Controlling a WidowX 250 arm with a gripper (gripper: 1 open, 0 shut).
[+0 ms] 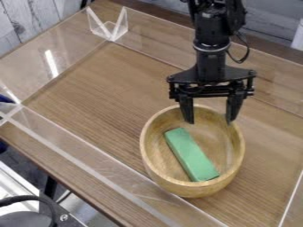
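Note:
My black gripper (211, 108) hangs open over the back part of a round wooden bowl (221, 181), its two fingers spread wide and pointing down with nothing seen between them. A green rectangular block (190, 152) lies inside the bowl, toward its left and front, apart from the fingers and below them in the view.
A wooden table (89, 97) fills most of the view, with clear room to the left. A clear plastic V-shaped object (108, 27) stands at the back left. A dark object (30, 215) sits at the bottom left corner.

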